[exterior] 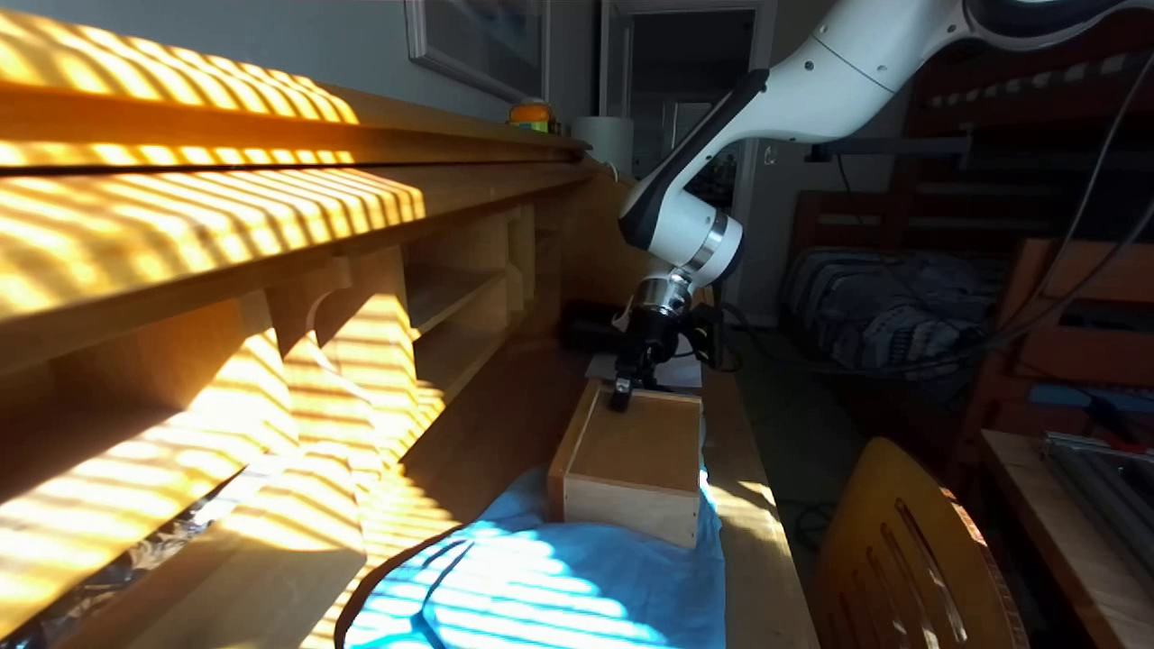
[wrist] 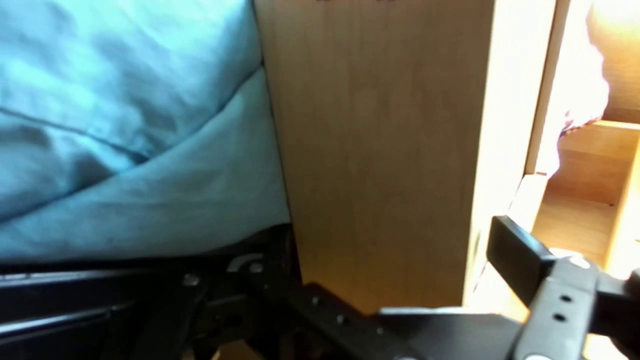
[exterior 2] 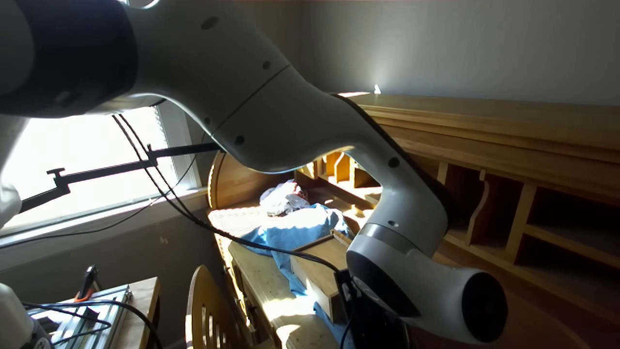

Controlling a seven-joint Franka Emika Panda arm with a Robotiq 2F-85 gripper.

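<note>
A shallow wooden box (exterior: pixel 636 438), like a drawer lying with a flat brown panel upward, rests on a blue cloth (exterior: pixel 563 584) on the desk. At the box's far end in exterior view 1, my gripper (exterior: pixel 623 396) points down with a black finger overlapping the rim; whether it touches cannot be told. In the wrist view a brown wooden face (wrist: pixel 384 150) of the box runs between the spread fingers of my open gripper, with the blue cloth (wrist: pixel 144 186) to its left. The arm hides much of the gripper in exterior view 2.
Desk cubbies (exterior: pixel 460 292) line one side of the box. A wooden chair (exterior: pixel 909 552) stands on the other side, past the desk's edge. A crumpled white bundle (exterior 2: pixel 283 198) lies on the desk beyond the cloth. Dark cables (exterior 2: pixel 255 239) hang along the arm.
</note>
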